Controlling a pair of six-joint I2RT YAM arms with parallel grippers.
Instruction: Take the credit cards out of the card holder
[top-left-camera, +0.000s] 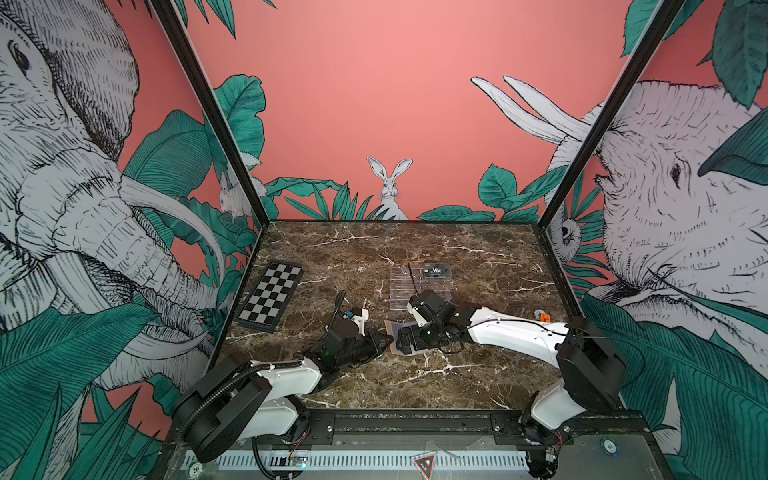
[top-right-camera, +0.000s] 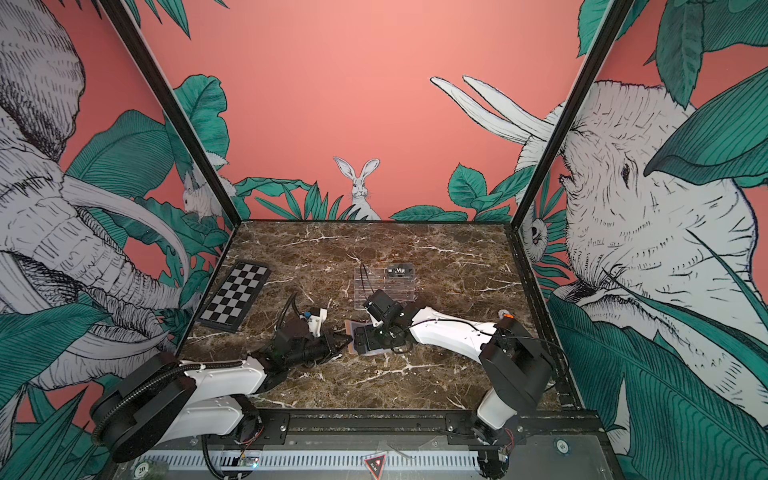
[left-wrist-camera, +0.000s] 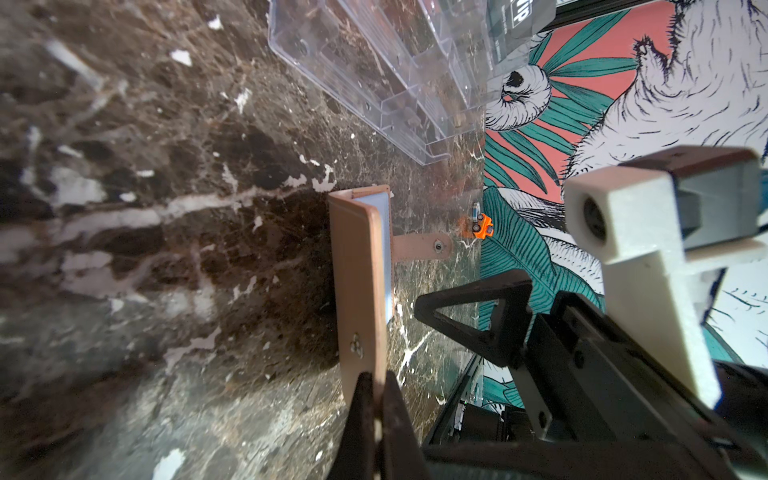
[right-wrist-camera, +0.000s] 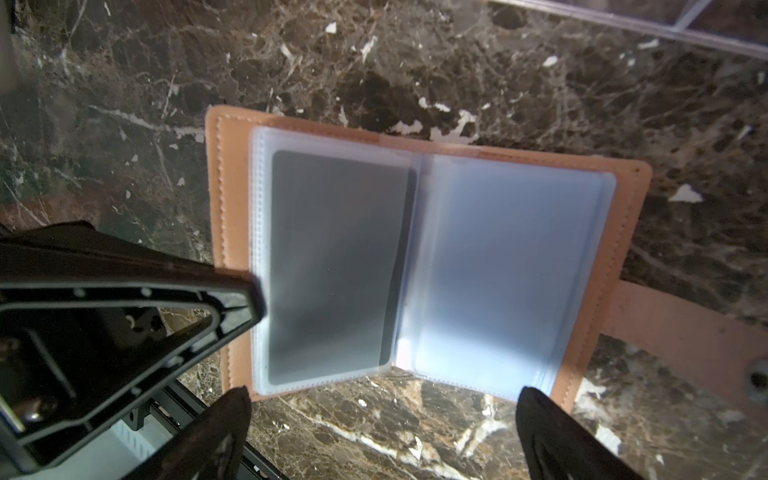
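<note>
The tan card holder lies open like a book on the marble table, its clear sleeves facing up. A dark grey card shows in the left sleeve; the right sleeve looks pale, and I cannot tell what is in it. My left gripper is shut on the thin edge of the holder's left cover, which stands raised in the left wrist view. Above the holder my right gripper is open, its two fingers wide apart and nothing between them.
Behind the holder sits a clear divided plastic tray. A checkered board lies at the left, and a small orange object is near the right edge. The table's front strip is free.
</note>
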